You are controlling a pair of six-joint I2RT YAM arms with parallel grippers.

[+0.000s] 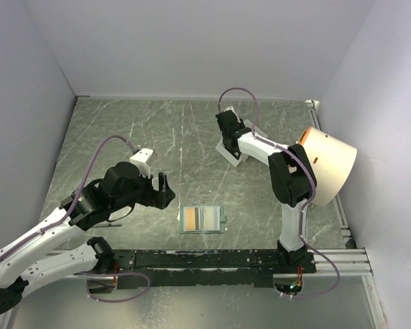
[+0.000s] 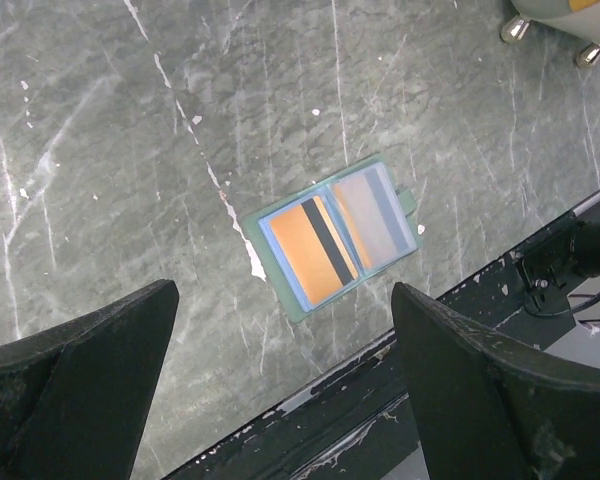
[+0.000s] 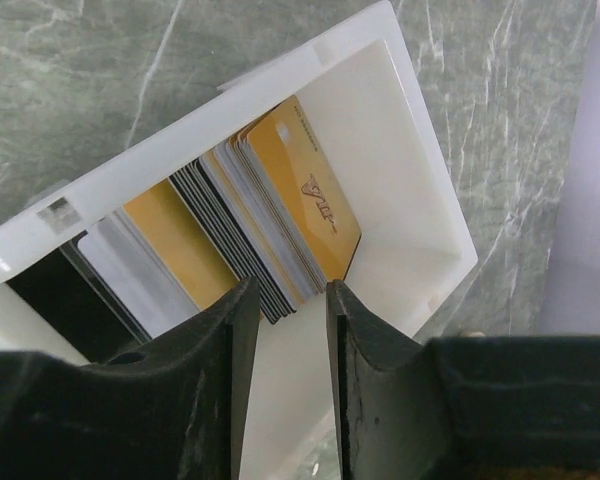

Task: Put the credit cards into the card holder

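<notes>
The card holder (image 1: 202, 219) lies unfolded flat near the table's front edge. In the left wrist view its blue-green border (image 2: 290, 300) frames an orange card (image 2: 305, 258) with a dark stripe on one side and a pale card under clear film on the other. My left gripper (image 1: 166, 192) is open and empty, above and to the left of the holder. Over the white box (image 1: 226, 153) my right gripper stands narrowly open. Its fingertips are close to a row of credit cards (image 3: 265, 205) leaning inside, with nothing visible between them; contact cannot be made out.
A beige cylindrical object (image 1: 332, 164) stands at the right edge beside my right arm. Black, white and gold cards lean in a row in the box. Free marble surface (image 1: 123, 123) lies at the back left.
</notes>
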